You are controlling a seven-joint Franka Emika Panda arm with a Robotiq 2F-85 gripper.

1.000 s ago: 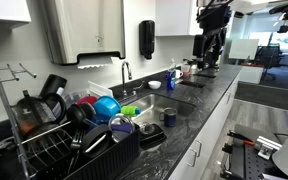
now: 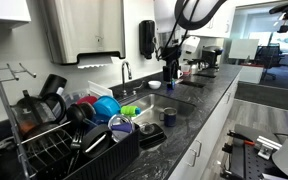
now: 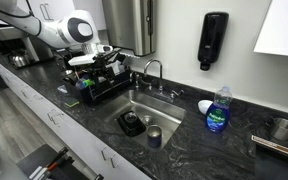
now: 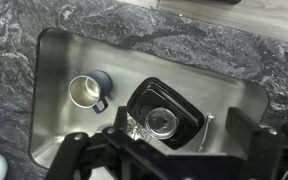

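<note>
My gripper hangs over the sink [image 4: 199, 85], open, its two dark fingers apart at the bottom of the wrist view. In the sink lie a blue-grey mug [image 4: 90, 90] and a black tray [image 4: 180, 98] with a clear round glass piece [image 4: 162, 123] in it. A slim metal item [image 4: 206, 131] rests by the tray. Exterior view 2 also shows the mug [image 3: 155, 135] and the black tray [image 3: 131, 124], clear of the gripper. Nothing shows held.
A blue soap bottle [image 3: 217, 113] stands on the counter right of the sink. The tap [image 3: 156, 75] rises behind it. A dish rack [image 2: 44, 125] and colourful dishes [image 2: 106, 106] fill the counter on the left in exterior view 1.
The arm has come down and to the left in exterior view 1, from high at the upper right. The dishes and mug have not moved.
</note>
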